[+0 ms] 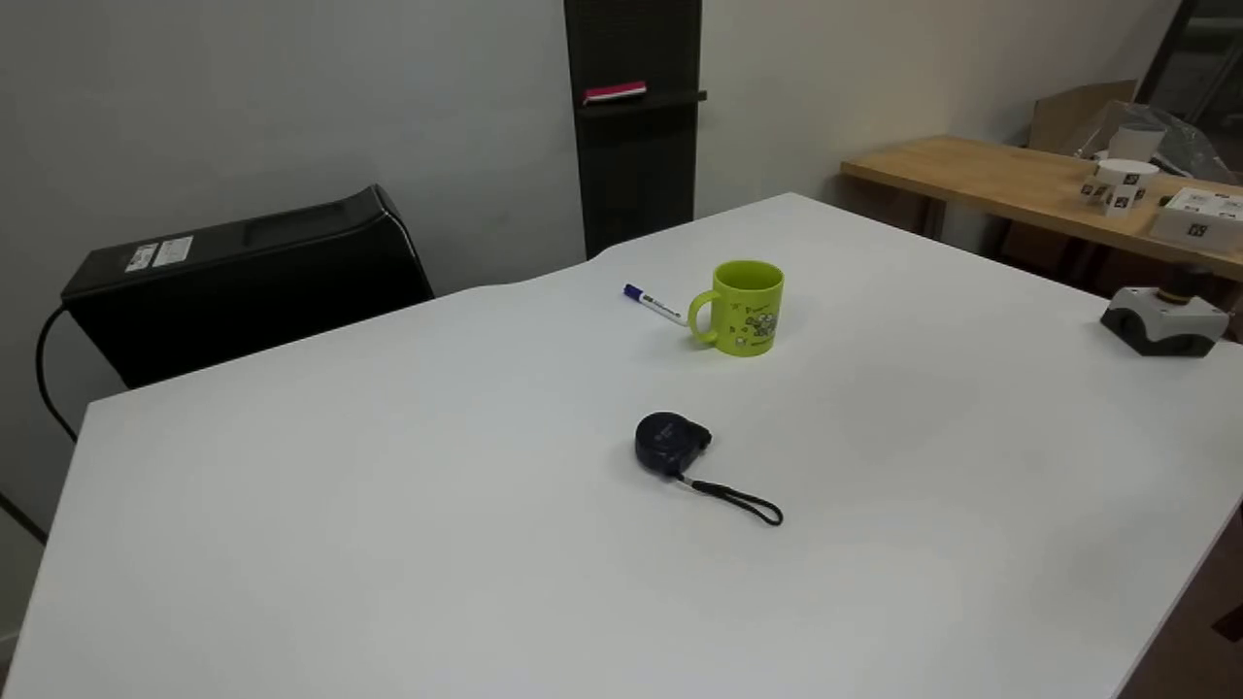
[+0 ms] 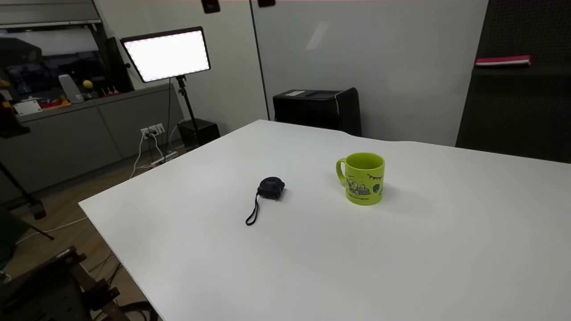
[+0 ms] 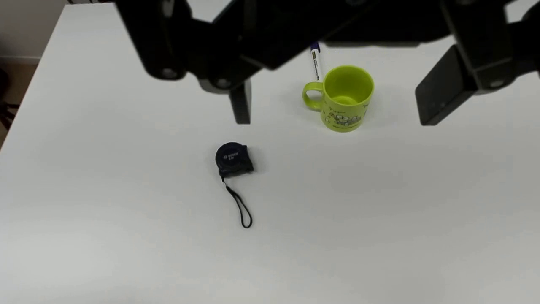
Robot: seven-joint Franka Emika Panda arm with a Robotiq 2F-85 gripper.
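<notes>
A lime-green mug (image 1: 746, 313) stands upright on the white table, its handle toward the left in every view. Behind it lies a white marker (image 1: 655, 305) with a blue cap; in the wrist view the gripper body hides part of this marker (image 3: 316, 63). Nearer the front rests a dark tape measure (image 3: 233, 159) with a black wrist strap. My gripper is wide open above the table with nothing held, the mug showing between its fingers from above. In exterior view 2, only the fingertips (image 2: 211, 6) show at the top edge.
A grey and black switch box (image 1: 1165, 319) sits at the table's right edge. Beyond the table's rear edge stands a black case (image 1: 251, 285). Wide stretches of the white table (image 2: 299, 267) are bare around the objects.
</notes>
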